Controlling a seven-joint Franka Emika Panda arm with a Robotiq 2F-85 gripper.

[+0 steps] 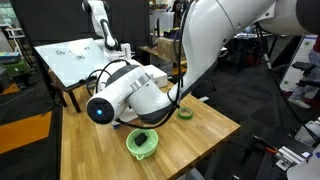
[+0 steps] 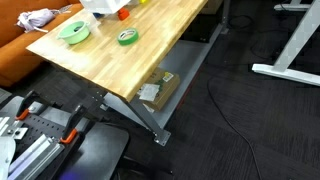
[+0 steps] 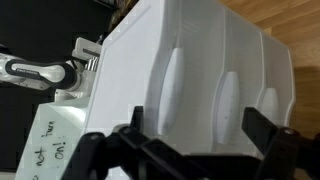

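In the wrist view, a white drawer unit (image 3: 205, 65) with several pale oval handles fills the middle. My gripper is open in front of it, its dark fingers (image 3: 135, 140) spread to either side. One handle (image 3: 230, 105) lies in line with the space between them, though contact cannot be judged. Part of a white box shape (image 2: 100, 5) shows at the top edge of exterior view 2. The arm's own body hides the gripper in exterior view 1.
A green bowl (image 1: 150, 152) with something dark inside stands on the wooden table (image 1: 90, 155). To its right lies a green tape roll (image 1: 184, 113), also seen near the table edge in exterior view 2. A small red object (image 2: 123, 14) sits beside the white box.
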